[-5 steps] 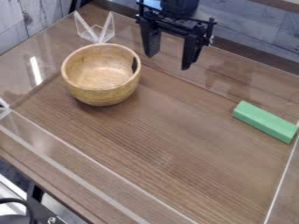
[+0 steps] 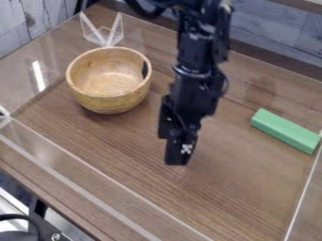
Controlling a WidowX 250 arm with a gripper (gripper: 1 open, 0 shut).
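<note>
My gripper (image 2: 178, 141) is low over the middle of the wooden table (image 2: 151, 198), with its dark arm reaching down from the top centre. The fingers point downward and stand open, and I see nothing held between them. A round wooden bowl (image 2: 111, 78) sits to the upper left of the gripper. A green block (image 2: 285, 130) lies at the right.
A small clear V-shaped stand (image 2: 104, 32) is at the back left. The front and lower middle of the table are clear. The table's edges show at left and right, with a dark cable (image 2: 25, 226) at the lower left.
My gripper has come down and forward from the back of the table to its middle. The bowl and green block have not visibly moved.
</note>
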